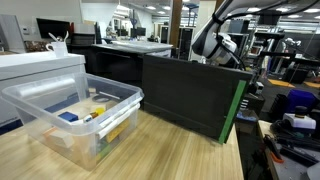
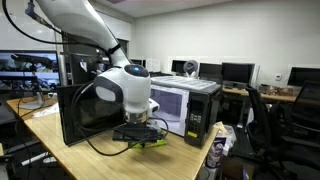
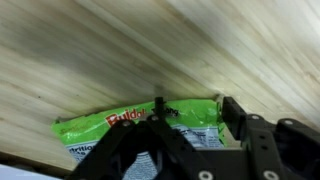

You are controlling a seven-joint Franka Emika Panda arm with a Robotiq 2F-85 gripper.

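A green-and-white packet (image 3: 105,124) lies on the wooden table (image 3: 150,45) in the wrist view. Over it is my gripper, its dark fingers apart and part of the packet showing in the gap. The fingers hide some of the packet. From exterior view 2 the gripper (image 2: 143,132) is low over the table, with the green packet (image 2: 152,145) beneath and beside it. Exterior view 1 shows only the arm (image 1: 218,42) above a black panel; the gripper is hidden there.
A clear plastic bin (image 1: 62,134) with several small items stands left of the black panel (image 1: 193,98). Behind the gripper is an appliance with a pale purple front (image 2: 171,108). Bare tabletop (image 1: 160,152) lies in front of the panel.
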